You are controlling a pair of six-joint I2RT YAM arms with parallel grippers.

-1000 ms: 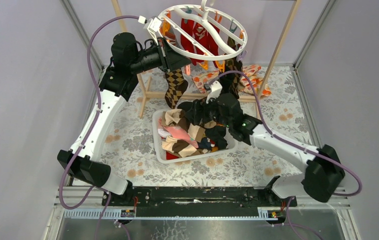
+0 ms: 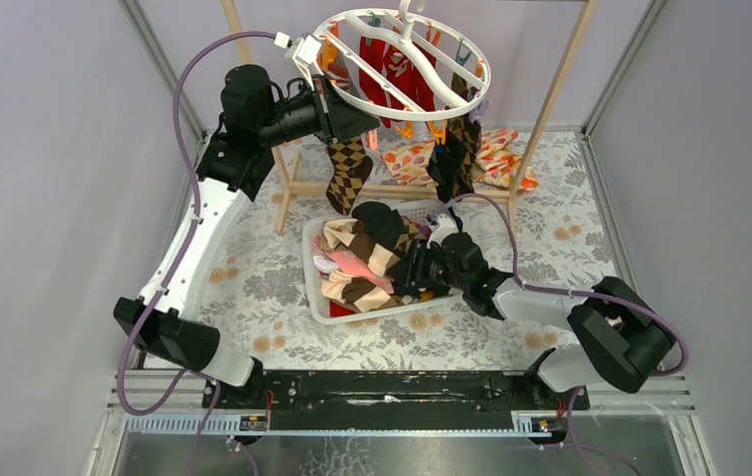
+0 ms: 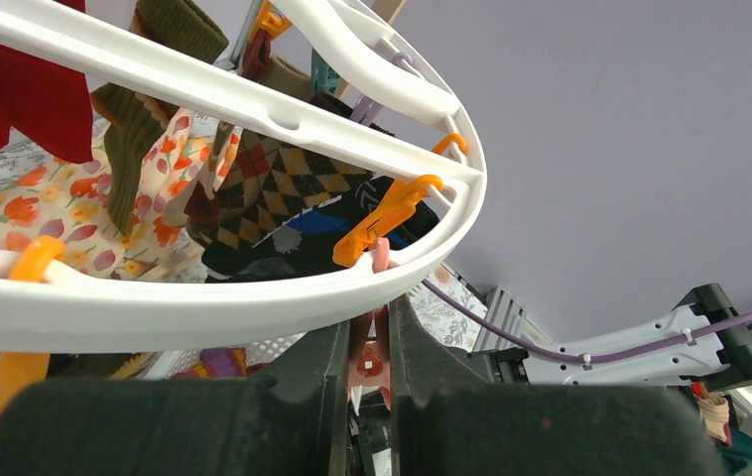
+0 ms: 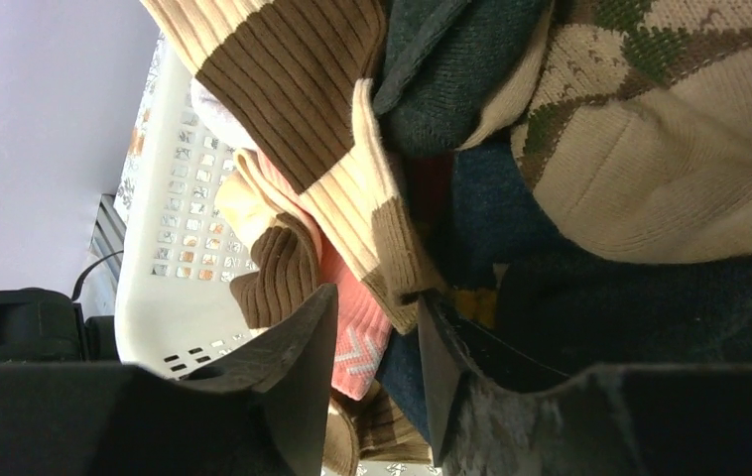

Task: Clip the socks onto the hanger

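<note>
The white round hanger (image 2: 402, 108) hangs from the wooden stand, with socks clipped round it: red ones, brown argyle (image 2: 349, 174) and dark ones. My left gripper is up at the rim, shut on a pink clip (image 3: 381, 256) beside an orange clip (image 3: 382, 218). My right gripper is down in the white basket (image 2: 316, 293), part open, its fingertips at a brown-and-cream striped sock (image 4: 308, 109). Pink, dark and camo socks lie around it.
The wooden stand (image 2: 551, 99) spans the back. A floral orange cloth (image 2: 498, 159) lies behind the basket. The patterned floor is clear right of the basket.
My right gripper has come down into the sock pile, and its arm has shifted slightly left. The left arm holds still at the hanger.
</note>
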